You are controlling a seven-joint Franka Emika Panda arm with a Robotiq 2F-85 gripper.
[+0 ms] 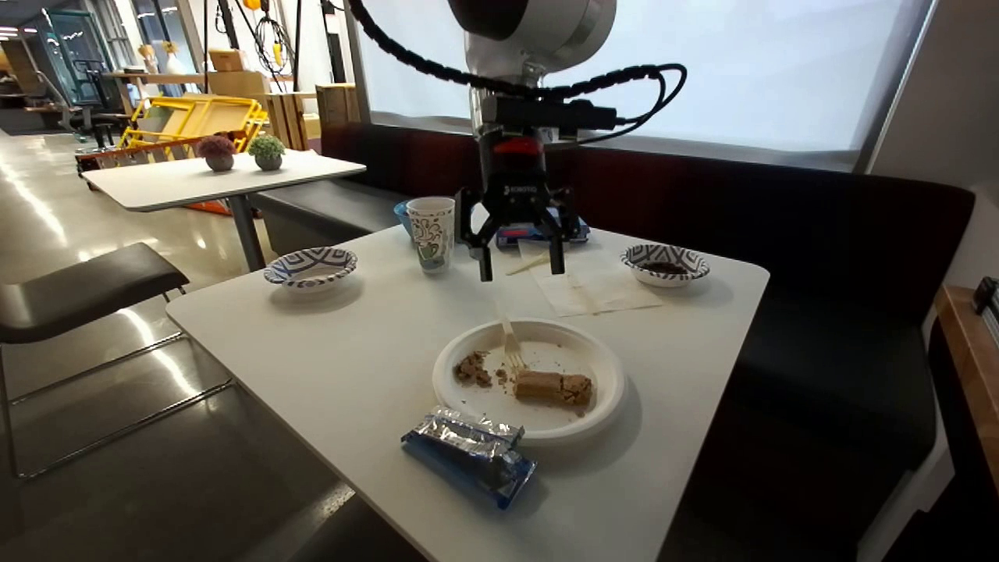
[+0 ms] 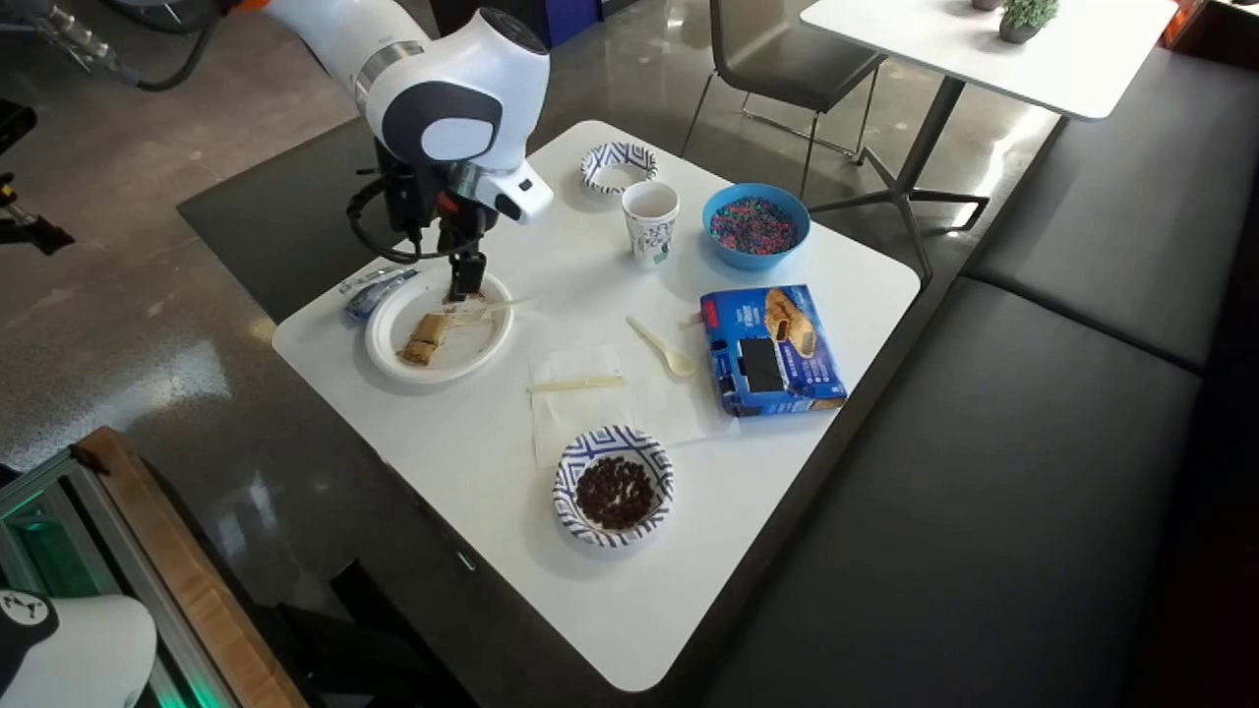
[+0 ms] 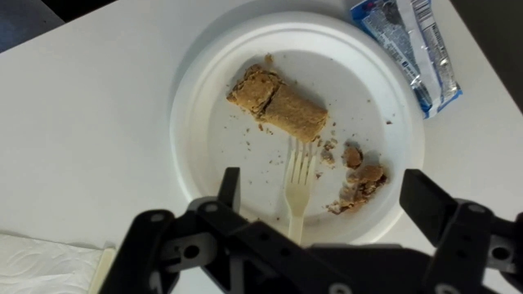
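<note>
My gripper [image 1: 521,270] hangs open above the table, its fingers wide apart with nothing between them. Below it in the wrist view lies a white plate [image 3: 193,147], whose lower rim is partly covered by my fingers [image 3: 425,206]. On the plate rest a brown filled bar [image 3: 294,112], cracked across near one end, and a crumbled piece [image 3: 363,186] of the same food. A pale plastic fork [image 3: 298,193] lies with its tines close to the bar; its handle end is hidden behind the gripper in the wrist view.
A torn blue wrapper [image 1: 473,454] lies against the plate's near side. Around the table stand a paper cup [image 2: 650,224], a blue bowl [image 2: 793,230], two patterned bowls, a blue box [image 2: 767,354], a spoon [image 2: 675,359] and napkins with a pale utensil [image 2: 578,383].
</note>
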